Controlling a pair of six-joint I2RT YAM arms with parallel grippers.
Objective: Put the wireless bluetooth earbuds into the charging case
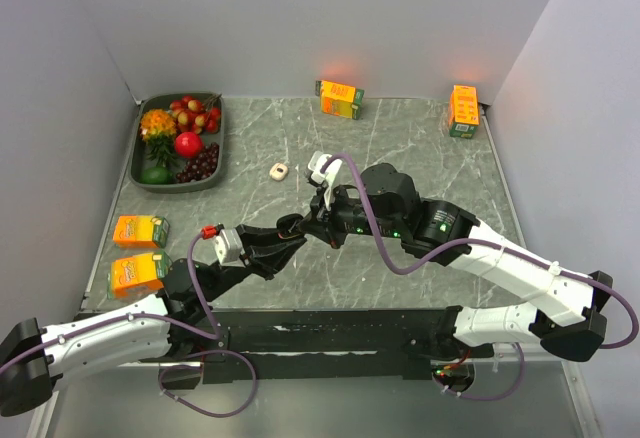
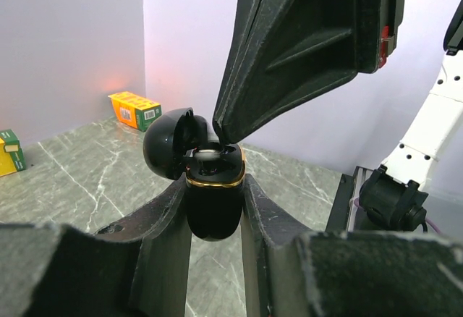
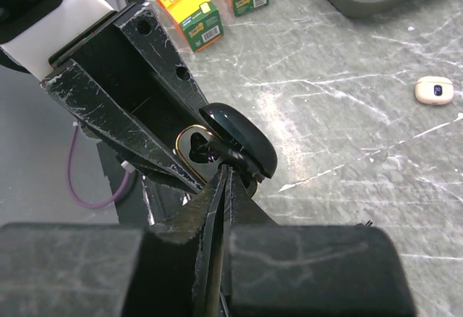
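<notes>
The black, gold-rimmed charging case (image 2: 214,208) is held upright with its lid open in my left gripper (image 1: 287,243), which is shut on it. My right gripper is shut, its tips at the open top of the case, touching or very close to the inside; in the left wrist view they hide part of the interior. I cannot tell whether an earbud is seated. A small cream-coloured object (image 1: 279,171) lies on the marble surface behind the grippers.
A tray (image 1: 180,186) of fruit stands at the back left. Orange-green boxes (image 1: 140,231) (image 1: 340,99) (image 1: 463,111) line the left and back. The marble middle is otherwise clear.
</notes>
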